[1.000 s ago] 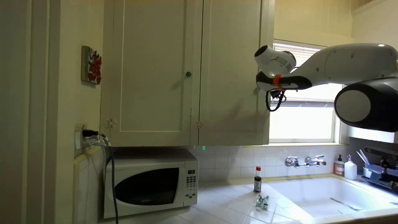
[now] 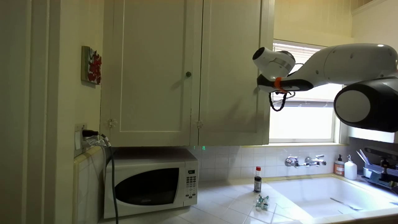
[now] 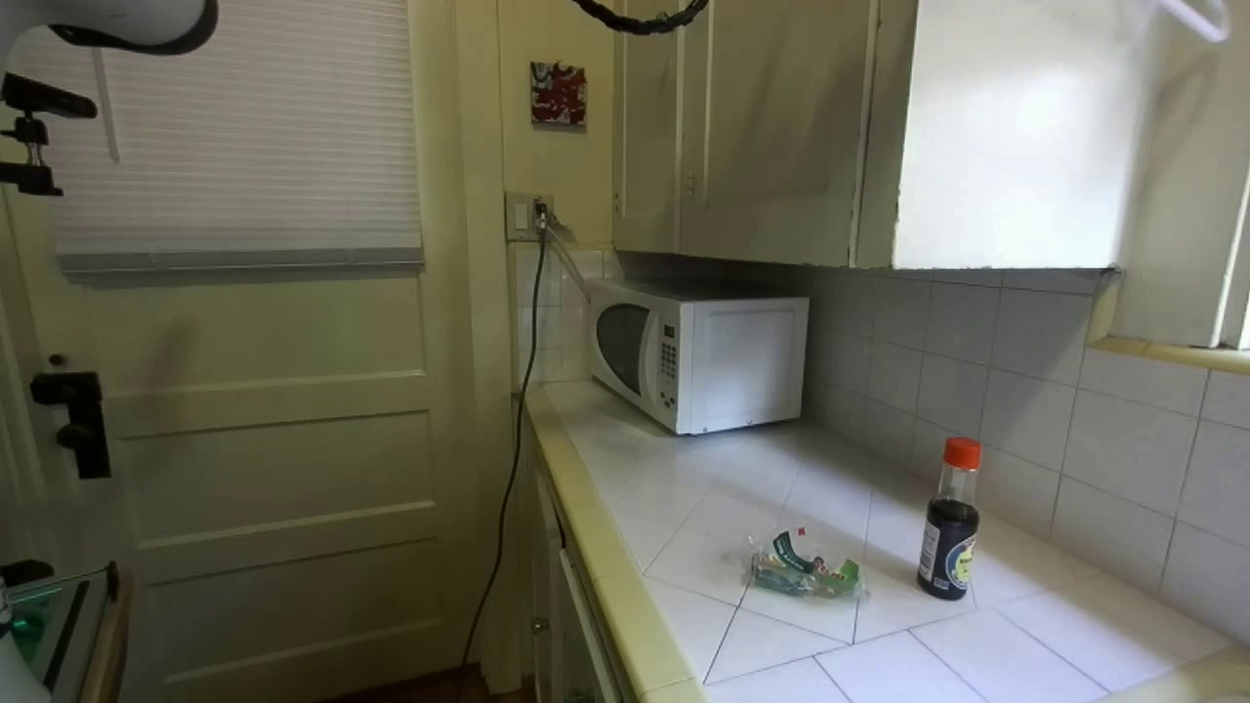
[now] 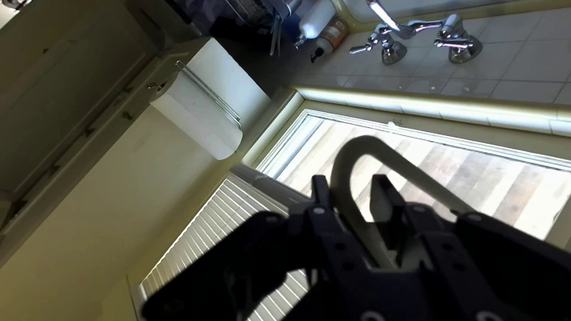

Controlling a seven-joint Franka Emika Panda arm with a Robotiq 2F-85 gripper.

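In the wrist view my gripper stands part open, its black fingers (image 4: 319,200) apart. A pale, curved, hook-shaped bar (image 4: 417,174) shows between them, close to the left finger. Some gap is visible on the right finger's side, and whether the bar is gripped does not show. Behind lies the window (image 4: 482,176). In exterior view 1 the white arm (image 2: 347,63) reaches in from the right, its wrist in front of the cabinet's right edge; the fingers are hidden there. A pale loop (image 3: 1219,23) shows at the top right of exterior view 2.
Tall cabinets (image 2: 156,74) hang above a microwave (image 2: 149,186). On the tiled counter (image 3: 703,574) stand a red-capped dark bottle (image 3: 949,527) and a crumpled plastic wrapper (image 3: 803,572). The sink (image 2: 317,190) is at the right. A paper towel roll (image 4: 198,112) hangs beside the window.
The arm's wrist has turned and shifted slightly, and the black cable loop under it has swung a little to the right. The counter objects have stayed in place.
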